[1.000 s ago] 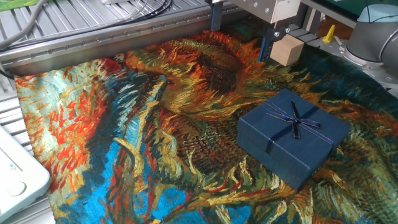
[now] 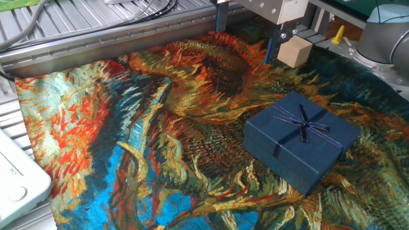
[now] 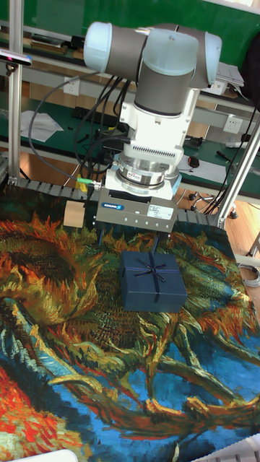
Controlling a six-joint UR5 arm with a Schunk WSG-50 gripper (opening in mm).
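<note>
A dark blue gift box (image 2: 291,153) with a ribbon bow on its lid sits closed and upright on the patterned cloth. In exterior view 3 the same box (image 3: 154,292) is in front of my gripper (image 3: 127,247). The two fingers (image 3: 100,234) point down, well apart, and nothing shows between them. At the top of exterior view 2 my gripper (image 2: 246,46) stands open beyond the box, clear of it. A small light wooden block (image 2: 295,52) shows beside one finger, outside the fingers; exterior view 3 has this block (image 3: 74,214) left of the gripper.
A colourful painted cloth (image 2: 83,121) covers the table, with wide free room left of the box. Along the back runs a metal rail (image 2: 115,48). A white device (image 2: 19,172) lies at the left edge, and a small yellow piece (image 2: 339,34) stands at back right.
</note>
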